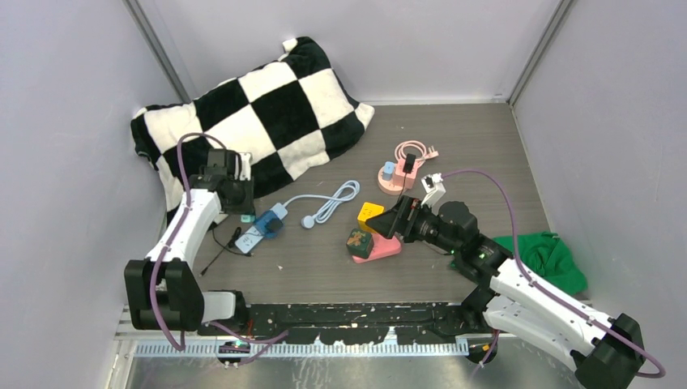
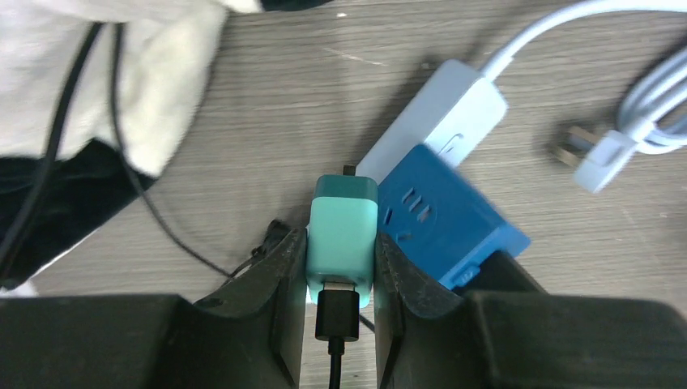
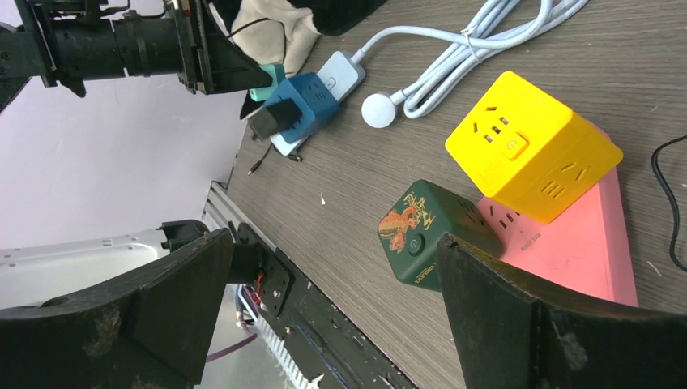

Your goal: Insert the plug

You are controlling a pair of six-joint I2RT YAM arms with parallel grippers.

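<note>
A mint plug with black cable [image 2: 340,235] is held by my left gripper, just beside the blue cube socket [image 2: 441,211], which sits on the white power strip [image 2: 441,109]. In the top view that left gripper [image 1: 243,207] is at the left of the strip. A dark block [image 3: 275,119] is on the blue cube's near side. My right gripper [image 1: 393,223] hangs open over the dark green cube [image 3: 429,235] and yellow cube socket [image 3: 531,146], both on a pink strip [image 3: 595,243], with nothing held.
A checkered cushion [image 1: 275,113] lies at the back left, a pink socket cluster [image 1: 405,174] at the back, a green cloth [image 1: 551,259] at the right. Loose cables lie round the white strip. The middle front table is clear.
</note>
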